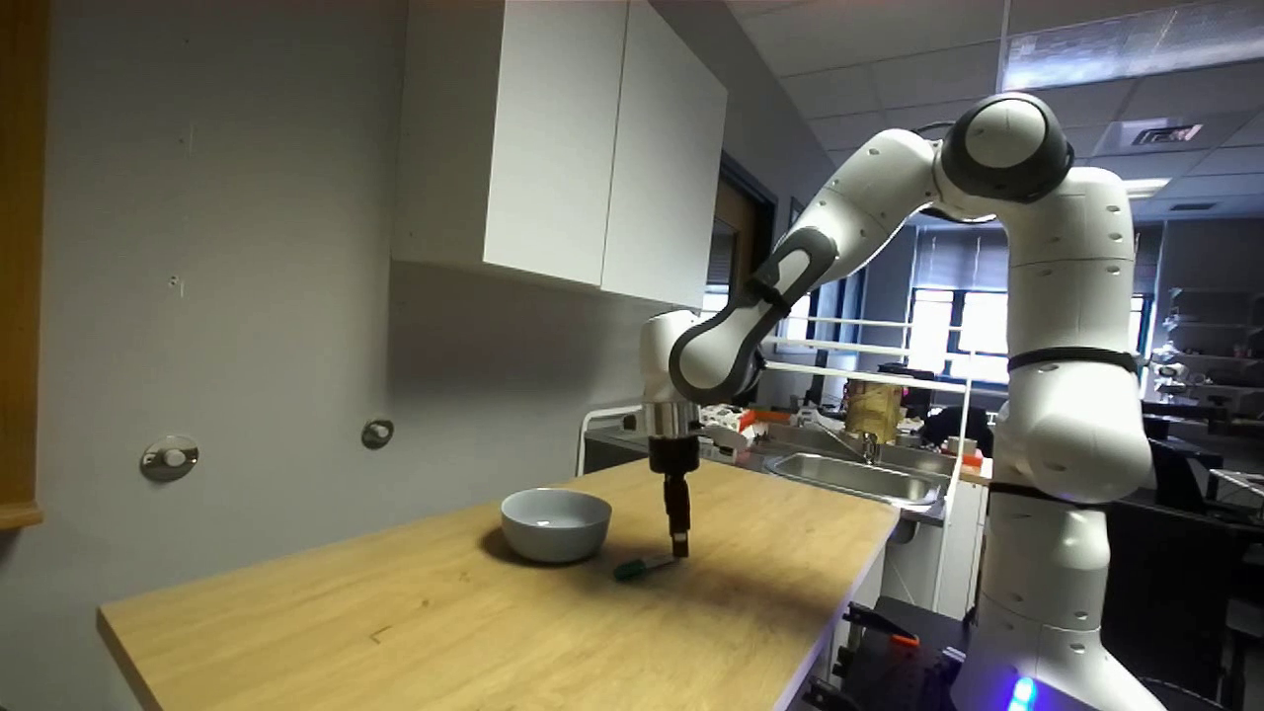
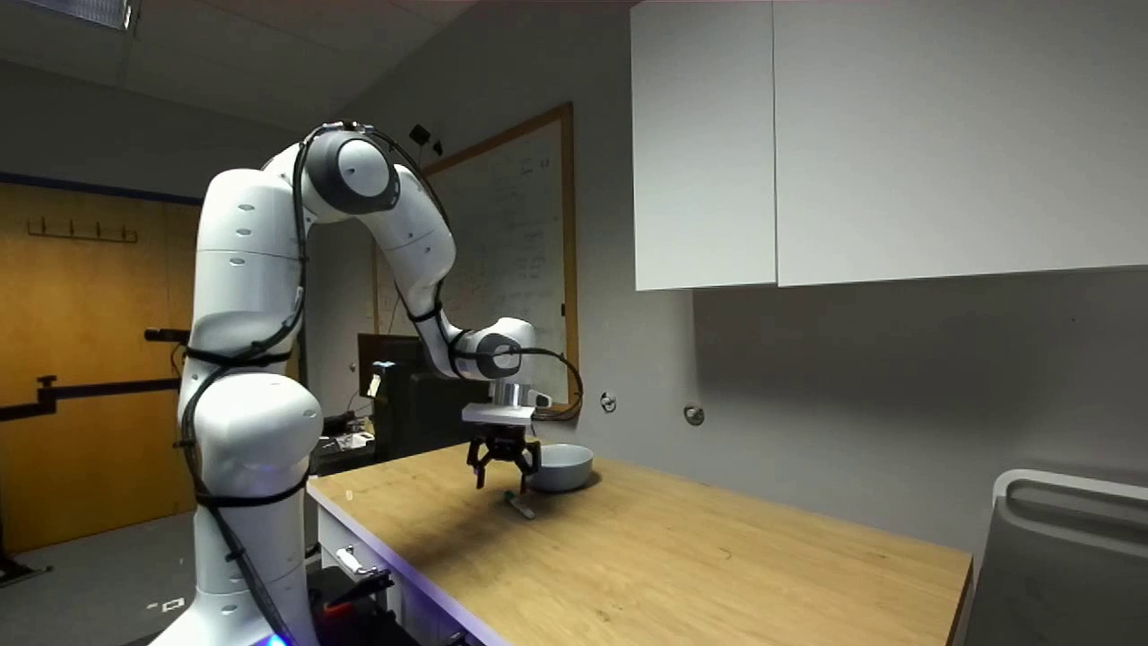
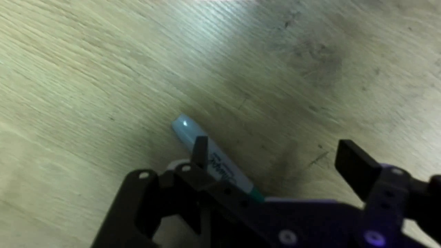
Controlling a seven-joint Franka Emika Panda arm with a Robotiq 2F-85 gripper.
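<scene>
A light-bodied marker with a green cap end lies on the wooden counter, just in front of a grey bowl. Pointing straight down, my gripper is low over the counter at the marker's plain end. From the wrist, the open gripper shows a wide gap of bare wood between its fingers. The marker runs diagonally beneath the left finger, which covers part of it; whether they touch I cannot tell. The gripper body hides most of the green end.
Close behind the gripper stands the bowl, apparently empty. White cabinets hang on the wall above the counter, and a sink sits beyond its far end. Much of the counter is clear.
</scene>
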